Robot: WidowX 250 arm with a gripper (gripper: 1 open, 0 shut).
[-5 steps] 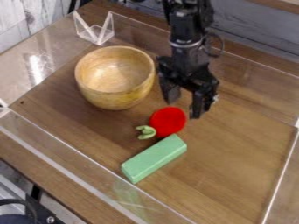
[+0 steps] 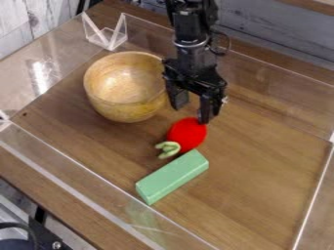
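My gripper (image 2: 194, 105) hangs from the black arm above the table, open, just behind a red round toy (image 2: 186, 133) with a green stem-like part; whether it touches it is unclear. A wooden bowl (image 2: 115, 90) sits left of the gripper. A green block (image 2: 171, 178) lies toward the front.
A clear angular plastic piece (image 2: 107, 31) stands at the back left. The right half of the wooden table (image 2: 261, 166) is bare. Clear walls edge the front and sides.
My arm and gripper have shifted left, toward the bowl, over the last second. The bowl and green block look unmoved, but the red toy has turned slightly, its green stem shifting right and toward the front.
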